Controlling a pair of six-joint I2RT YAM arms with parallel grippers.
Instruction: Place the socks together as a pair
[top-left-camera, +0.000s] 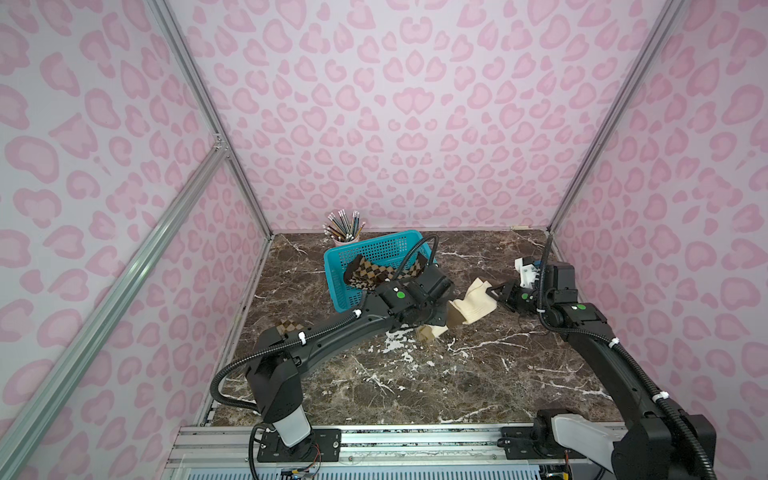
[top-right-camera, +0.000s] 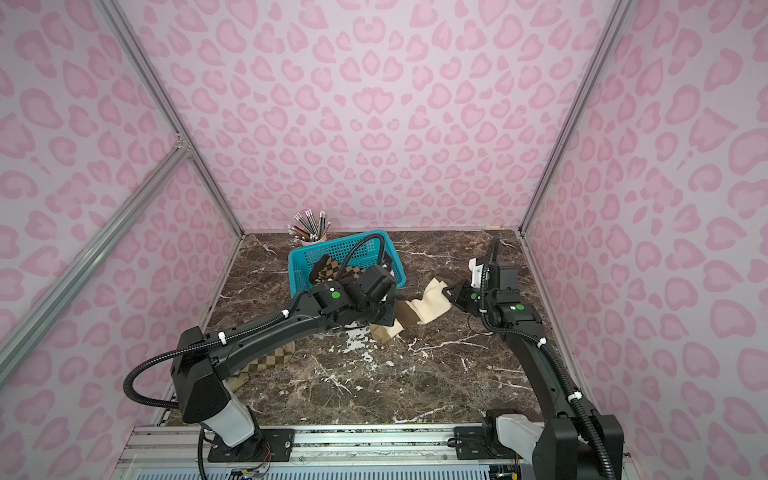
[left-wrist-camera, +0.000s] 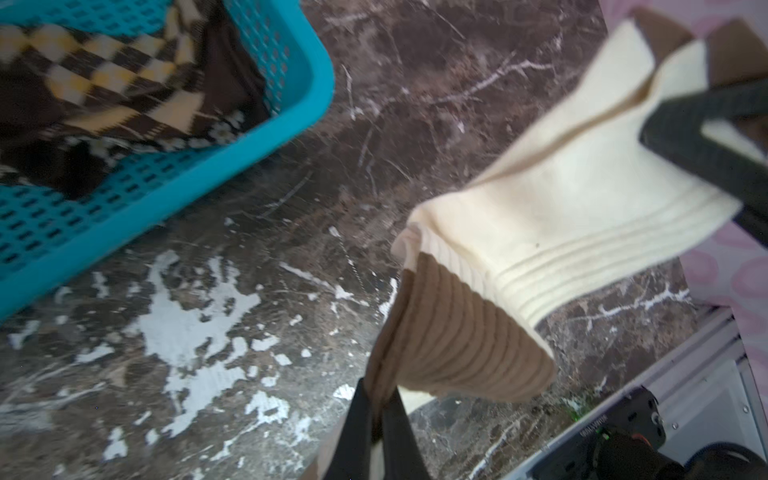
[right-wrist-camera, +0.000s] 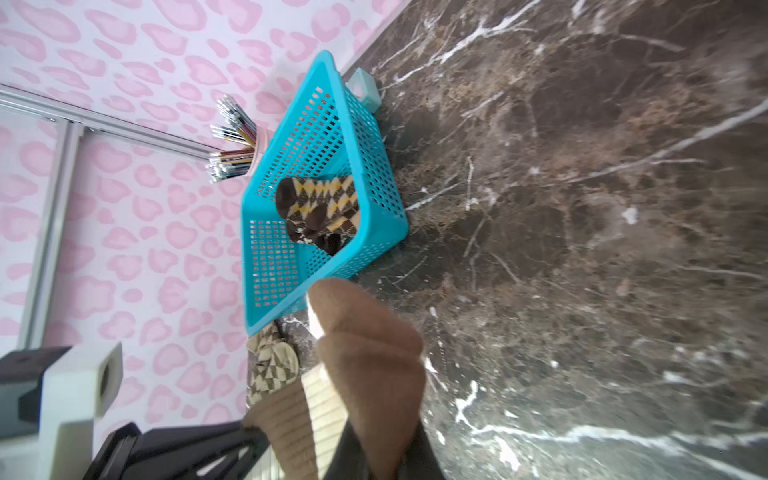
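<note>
A cream and brown sock bundle (top-left-camera: 478, 297), with ribbed cuffs, hangs above the table between both grippers. My left gripper is shut on its brown lower part, the fabric running down to the fingertips. My right gripper is shut on the other end, where brown fabric (right-wrist-camera: 368, 368) folds over the fingers. Checked socks (right-wrist-camera: 320, 200) lie in the blue basket, and more checked socks (top-right-camera: 268, 356) lie on the table at the left, partly hidden by the left arm in the top views.
The blue basket (top-right-camera: 300, 264) sits at the back middle, with a cup of pencils (top-left-camera: 344, 228) behind it. The marble table (top-left-camera: 496, 376) is clear at the front and back right.
</note>
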